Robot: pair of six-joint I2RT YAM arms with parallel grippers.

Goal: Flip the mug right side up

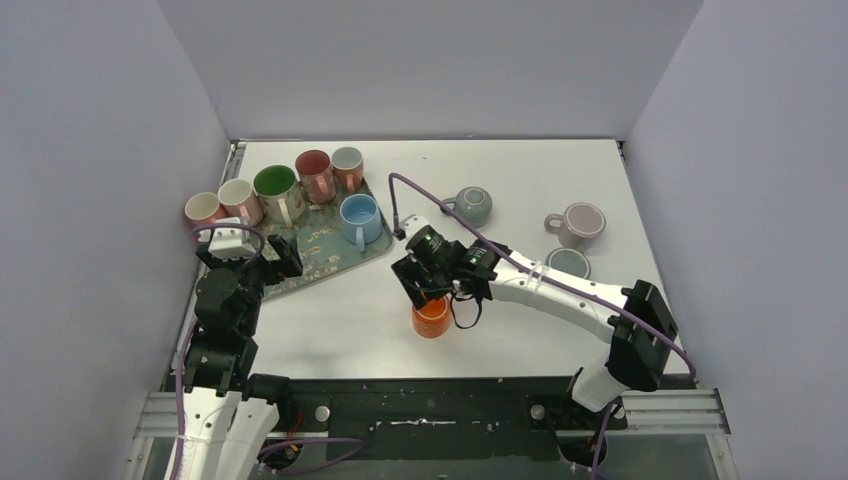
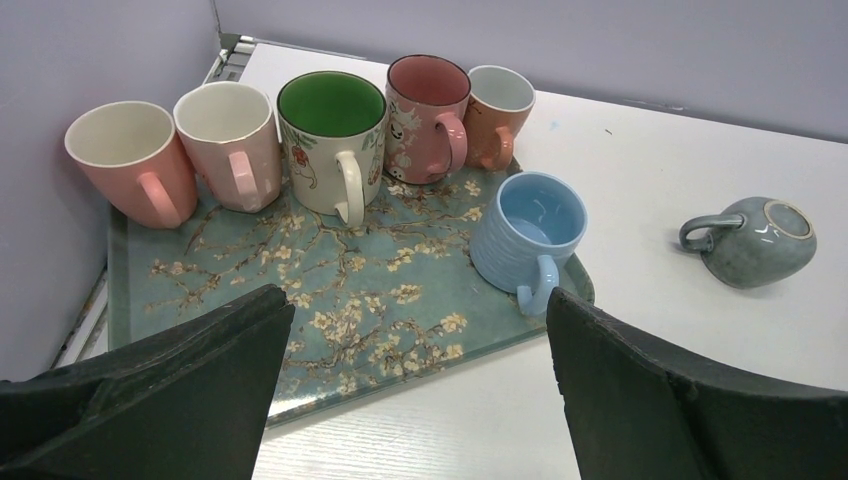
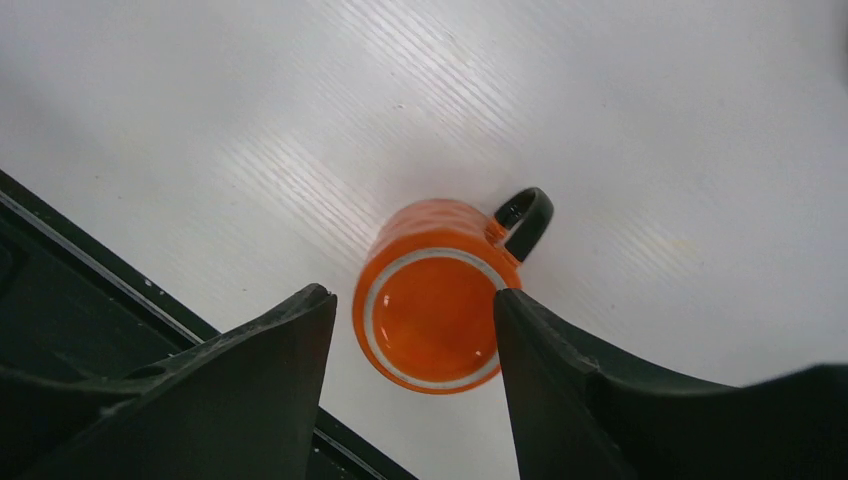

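An orange mug (image 1: 431,322) with a dark handle stands upside down on the white table near the front middle; in the right wrist view its orange base (image 3: 425,320) faces the camera. My right gripper is over it, fingers apart on either side of the base; whether they touch it I cannot tell. My left gripper is open above the front of the tray at left, nothing between its fingers.
A floral tray (image 2: 280,350) holds several upright mugs at the left. A grey mug (image 1: 473,205) lies behind the right arm, and a pale mug (image 1: 582,222) and another stand at right. The front left table is clear.
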